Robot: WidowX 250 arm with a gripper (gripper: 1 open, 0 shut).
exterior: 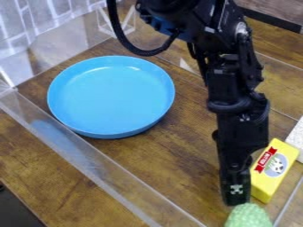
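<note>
The black gripper (233,187) points down on the right side of the camera view, open, its tips low over the wooden surface. Just right of it is a yellow box (272,177) with a red and white label. A pale green object (247,216) lies just below the fingertips, cut off by the bottom edge. Whether the fingers touch either object is unclear.
A blue plate (110,96) lies at the left, with bare wood (142,177) below it. Clear plastic edges run along the left. A white object (295,146) is at the far right edge.
</note>
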